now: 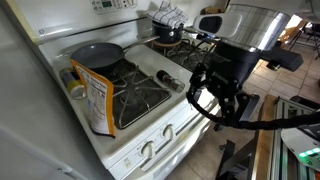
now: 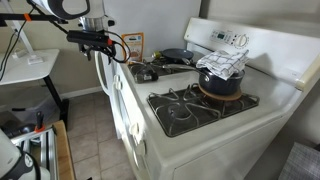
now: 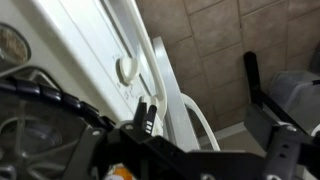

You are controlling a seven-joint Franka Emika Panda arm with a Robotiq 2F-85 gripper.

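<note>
My gripper (image 1: pixel 212 88) hangs in front of the stove, above its front edge, in the first exterior view. In the wrist view its dark fingers (image 3: pixel 285 140) are spread wide, with nothing held between them. A black frying pan (image 1: pixel 97 55) rests on the left rear burner. Leaning upright at the stove's left side is an orange and white bag (image 1: pixel 97 100). Between the burners lies a small dark-topped bottle (image 1: pixel 170 82). A dark blue pot (image 2: pixel 218 84) stands on a burner, a checked cloth (image 2: pixel 222 62) draped over it.
Control knobs (image 1: pixel 147 150) line the stove's front. A black cable loops out beside the gripper. A wooden table edge (image 2: pixel 63 150) lies across the tiled floor (image 2: pixel 98 150), which is clear near the stove.
</note>
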